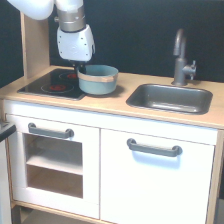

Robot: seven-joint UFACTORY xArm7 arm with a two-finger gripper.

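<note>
A grey-blue pot [99, 87] stands at the right edge of the black cooktop [50, 84], partly over the wooden counter. It is upright. My gripper [82, 69] comes down from the upper left, its dark fingertips at the pot's left rim. The fingers are small and dark against the background, so whether they are apart or closed on the rim does not show.
To the right, a metal sink [170, 97] is set into the counter [125, 90], with a tall faucet [181, 62] behind it. A wooden post [36, 40] rises at the left. Counter between pot and sink is bare.
</note>
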